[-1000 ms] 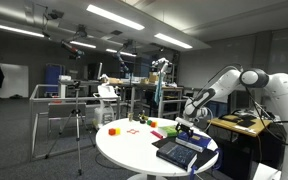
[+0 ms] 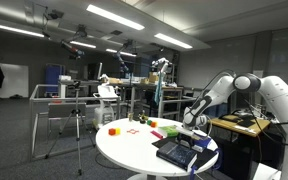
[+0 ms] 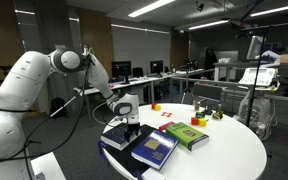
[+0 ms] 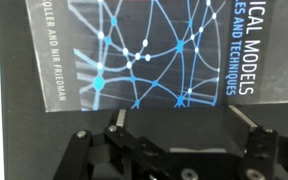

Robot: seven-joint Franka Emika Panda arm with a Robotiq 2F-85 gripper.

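Observation:
In the wrist view, a dark-grey book with a blue network pattern on its cover lies with its long edge across the upper half. My gripper stands open just off that edge, its fingers apart and nothing between them. Seen from outside, the gripper hangs low over the books on the white table. A blue book lies close by on the tabletop, and a green book is farther right. Whether the fingers touch any book cannot be made out.
Small red and yellow objects sit on the far side of the table. A dark flat book lies near the front edge. The table's right part is bare. A tripod stands on the floor beyond.
My gripper has come down toward the books over the last second. The books and the table look the same.

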